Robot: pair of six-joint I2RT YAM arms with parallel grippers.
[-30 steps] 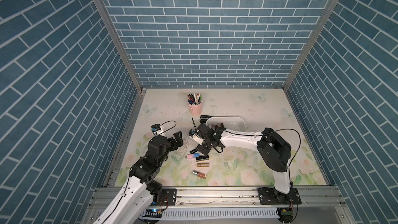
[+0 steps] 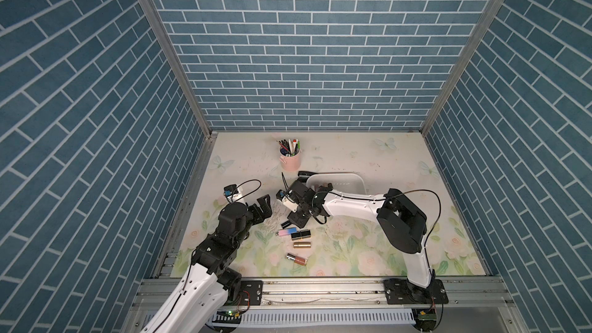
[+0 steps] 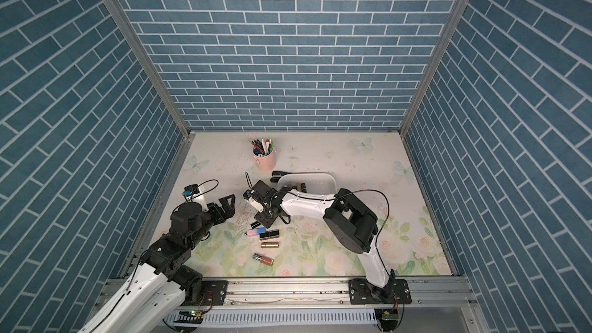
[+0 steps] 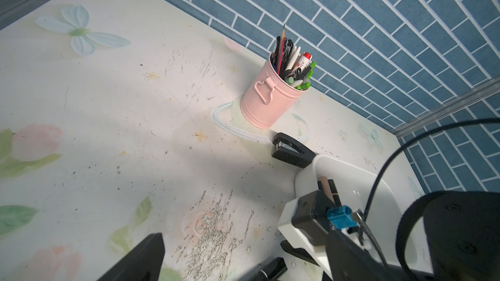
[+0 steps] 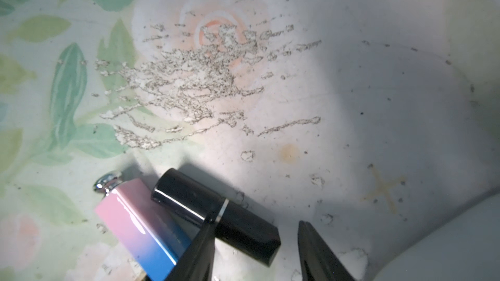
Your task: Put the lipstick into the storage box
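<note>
A black lipstick [image 5: 195, 203] with a silver band lies on the table in the right wrist view, its near end reaching between the fingers of my right gripper. The fingers stand part open, with space beside the lipstick on the right. Beside it is a pink-and-blue lipstick [image 5: 140, 218]. A black one [image 2: 301, 234], a gold one [image 2: 302, 244] and a brown one [image 2: 296, 259] lie nearer the front edge. The white storage box [image 2: 354, 180], partly behind my right arm, holds several lipsticks. My left gripper is open and empty.
A black stapler [image 4: 292, 149] rests against the box's left side. Behind it stands a pink pen cup [image 4: 270, 99]. The table's left and right parts are clear, apart from my arms.
My right gripper has shifted slightly to the left, over the black lipstick. The left arm and the things on the table look the same.
</note>
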